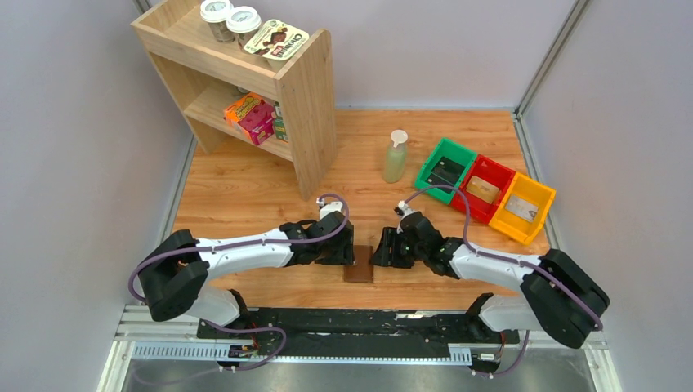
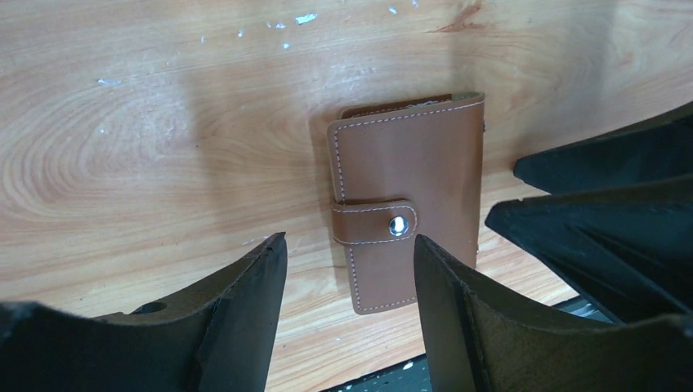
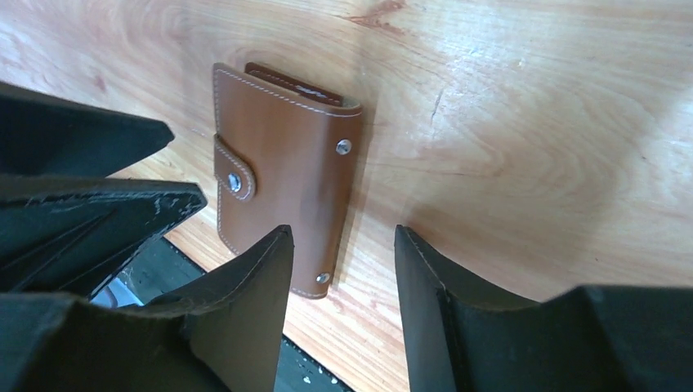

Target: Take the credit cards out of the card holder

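The brown leather card holder [image 1: 358, 267] lies flat on the wooden table between my two grippers. In the left wrist view its strap [image 2: 372, 222] is snapped down over the cover of the card holder [image 2: 413, 155]; no card can be made out. My left gripper is part open at the strap side, one fingertip over the card holder, nothing gripped. On the spine side, my right gripper is also part open and empty. One of its fingers [image 3: 261, 269] overlaps the card holder [image 3: 286, 155] in the right wrist view; contact cannot be judged.
Green [image 1: 427, 167], red [image 1: 508, 174] and yellow [image 1: 546, 198] bins stand at the right, each with items inside. A pump bottle [image 1: 395, 159] is behind my grippers. The wooden shelf [image 1: 315, 110] stands back left. Between bottle and card holder the table is clear.
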